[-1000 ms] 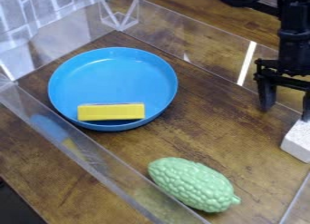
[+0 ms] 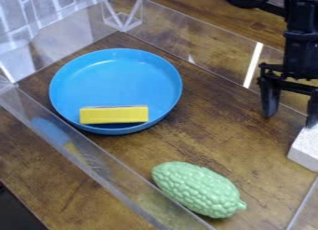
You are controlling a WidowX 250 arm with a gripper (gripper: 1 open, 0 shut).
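Observation:
A black robot gripper (image 2: 289, 94) hangs at the right edge, its fingers apart and pointing down, with nothing visible between them, just above and behind a white block (image 2: 304, 148) that is cut off by the frame. A blue round plate (image 2: 118, 78) sits at the upper left with a yellow rectangular bar (image 2: 113, 115) lying in its front part. A green bumpy gourd-like object (image 2: 199, 189) lies at the bottom centre.
Low clear walls (image 2: 187, 36) enclose the wooden work surface (image 2: 211, 117). The middle between the plate, the gourd and the gripper is clear. A pale tiled surface (image 2: 44, 24) shows at the back left.

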